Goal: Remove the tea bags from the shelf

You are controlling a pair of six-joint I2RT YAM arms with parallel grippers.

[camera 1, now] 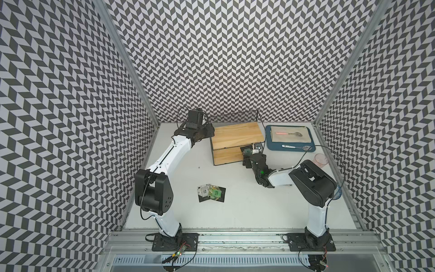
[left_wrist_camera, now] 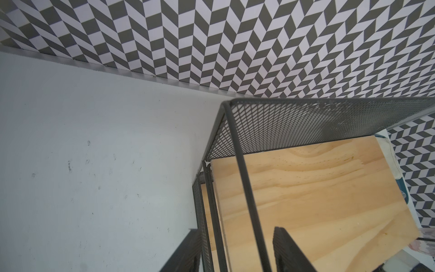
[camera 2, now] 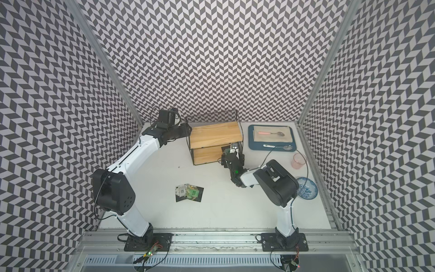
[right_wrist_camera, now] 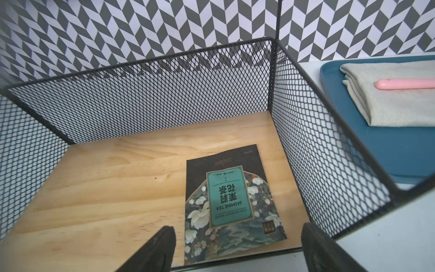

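Observation:
A jasmine tea bag (right_wrist_camera: pixel 231 204) lies on the wooden lower board inside the mesh shelf (right_wrist_camera: pixel 113 176). My right gripper is open at that level's front edge, fingers either side of the bag's near end, nothing held. My left gripper is open at the shelf's upper left corner, with a black frame bar between and beyond its fingers; whether it touches the bar I cannot tell. The upper board (camera 1: pixel 235 133) is bare. Several tea bags (camera 1: pixel 210 192) lie overlapping on the table in front of the shelf.
Right of the shelf is a blue tray (camera 2: pixel 253 145) with a folded cloth and spoons. A pink glass (camera 2: pixel 297 161) and a patterned bowl (camera 2: pixel 306 189) stand at the right. The table's left and front middle are mostly clear.

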